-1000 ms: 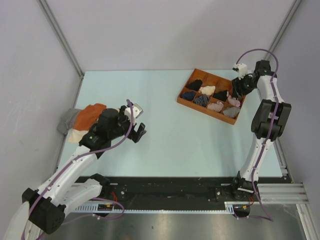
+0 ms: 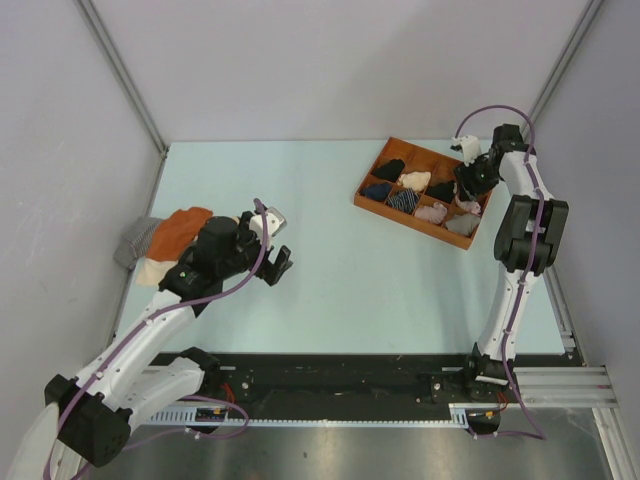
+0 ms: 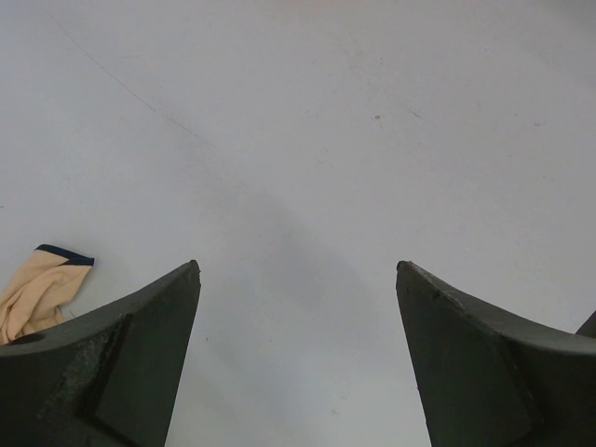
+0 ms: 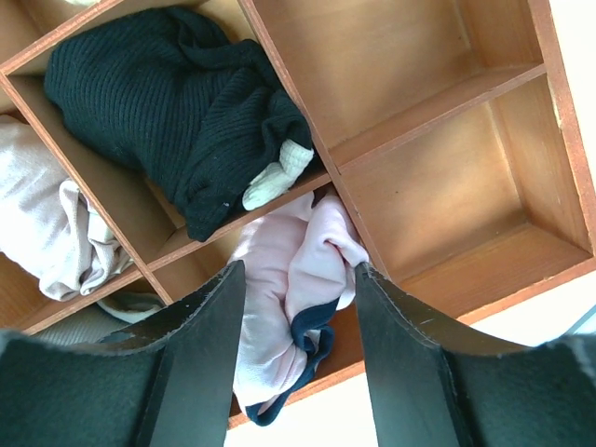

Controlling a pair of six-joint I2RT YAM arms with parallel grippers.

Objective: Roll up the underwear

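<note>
A pale pink garment with navy trim point(image 4: 270, 335) lies folded in a compartment of the wooden organizer point(image 2: 375, 206), with my open right gripper just over it, a fingertip on each side. My left gripper stands open above bare table on the left, nothing between its fingers. Unrolled cloths, including an orange one point(image 2: 180, 232) and a beige one point(image 3: 42, 289), lie at the table's left, partly hidden by the left arm.
Other compartments hold a dark ribbed garment point(image 4: 177, 112), a light grey-pink one point(image 4: 37, 205) and several more. Compartments at the back right of the organizer are empty. The table's middle point(image 2: 330, 280) is clear.
My right arm has moved leftward over the organizer's right end. The left arm and the cloths beside it have not visibly moved.
</note>
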